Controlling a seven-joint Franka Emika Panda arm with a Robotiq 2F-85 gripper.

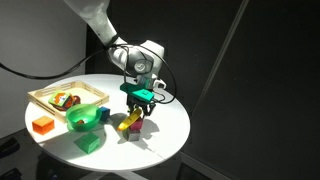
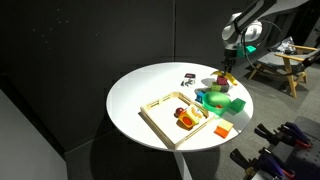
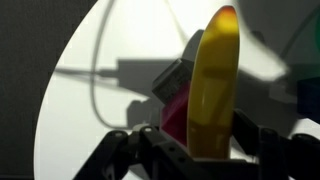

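A long yellow piece, banana-like with an orange tip, runs up from between the fingers of my gripper in the wrist view. Whether the fingers press on it is too dark to see. Exterior view 1 has the yellow piece tilted, just under the gripper, over or against a stack with a magenta block on a grey block. The magenta block and the grey block are partly hidden by the yellow piece in the wrist view.
A green bowl, blue block, green block and orange block stand left of the stack. Farther left is a wooden tray with colourful items. The table's right side is clear.
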